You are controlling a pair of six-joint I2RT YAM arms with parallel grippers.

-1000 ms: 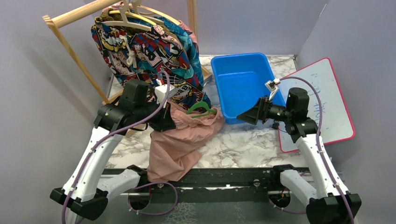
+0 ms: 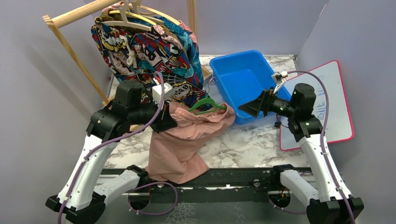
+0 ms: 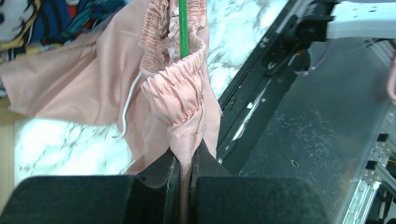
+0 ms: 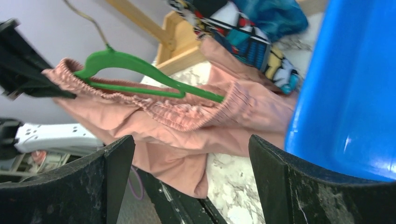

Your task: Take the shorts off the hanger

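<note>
Pink shorts [image 2: 190,128] hang from my left gripper, which is shut on a bunched part of their elastic waistband. A green hanger [image 2: 206,104] sits inside the waistband, its hook end toward the left in the right wrist view and its bars [image 4: 140,70] running along the opening. One bar tip is hidden by the waistband cloth. My right gripper stands open with nothing between its fingers. In the top view it is to the right of the shorts, apart from them, over the blue bin's front edge.
A blue bin [image 2: 236,57] stands behind my right gripper. At the back left, a wooden rack [image 2: 77,60] carries several patterned garments [image 2: 149,56] on hangers. A whiteboard [image 2: 334,112] lies at the right. Bare marble tabletop [image 2: 247,151] shows in front of the bin.
The shorts have spread to the right, and the hanger in their waistband has shifted right toward the right gripper. The left arm has moved slightly. The right gripper has barely moved and stays empty.
</note>
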